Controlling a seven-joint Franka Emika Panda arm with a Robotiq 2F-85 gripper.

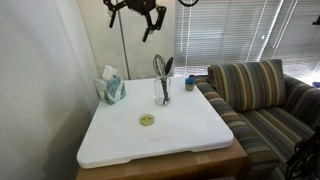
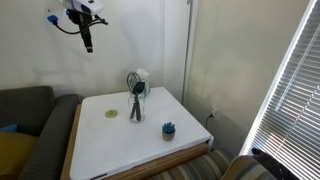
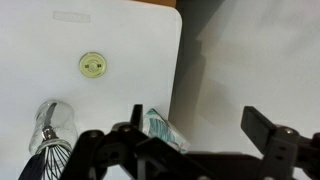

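Observation:
My gripper [image 1: 129,30] hangs open, high above the back of the white table [image 1: 170,137], with clear space between its fingers. In the wrist view the fingers [image 3: 258,126] stand wide apart, with the table edge and pale wall beyond them. A small yellow-green disc [image 1: 147,119] with marks like a face lies flat on the table. Behind it stands a clear glass jar [image 1: 162,95] holding a whisk [image 1: 159,66] and dark utensils. A teal-and-white tissue box [image 1: 112,91] sits at the back left, partly under the gripper in the wrist view.
A small blue-green plant in a pot [image 2: 168,131] stands near a table edge. Beyond the table is a striped couch [image 1: 252,87]; a wall [image 1: 35,80] runs along the left. The front of the tabletop is clear.

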